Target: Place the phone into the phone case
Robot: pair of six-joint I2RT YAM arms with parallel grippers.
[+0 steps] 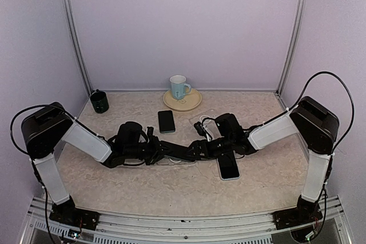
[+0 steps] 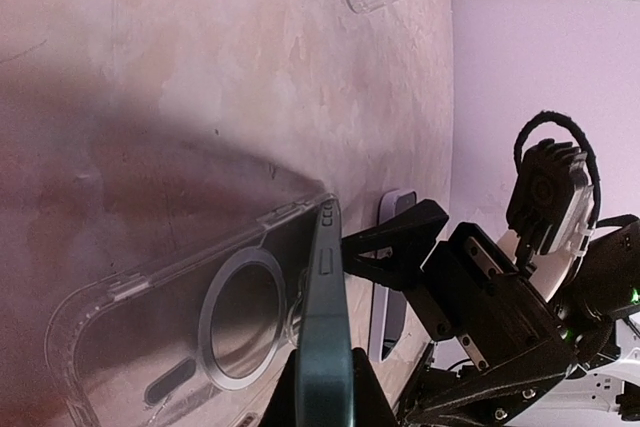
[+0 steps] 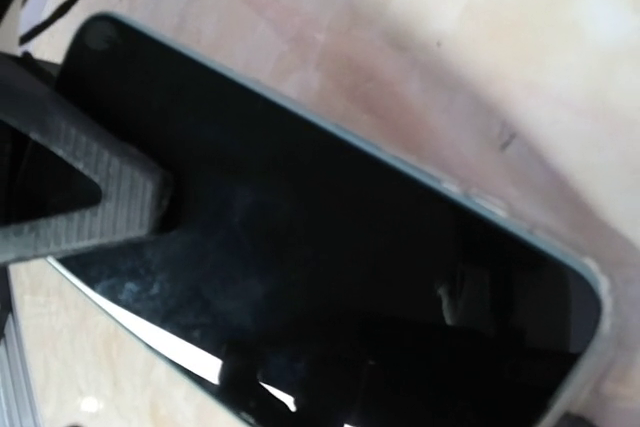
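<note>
My left gripper (image 1: 159,150) is shut on a dark phone (image 1: 178,151). In the left wrist view the phone (image 2: 325,297) appears edge-on, with the clear case (image 2: 120,367) and its white ring lying on the table beneath and beside it. The phone's far end is close to the case's edge; I cannot tell whether it is seated inside. The right gripper (image 1: 196,150) stands open at the phone's right end, one of its fingers (image 2: 400,232) close to it. In the right wrist view the phone's black screen (image 3: 300,207) fills much of the picture, with a left gripper finger (image 3: 125,192) against it.
A second phone (image 1: 228,167) lies under the right forearm, and a third (image 1: 166,122) lies behind. Another clear case (image 1: 200,117) lies behind the right gripper. At the back are a blue cup (image 1: 178,87) on a plate (image 1: 195,100) and a dark mug (image 1: 99,102). The front is clear.
</note>
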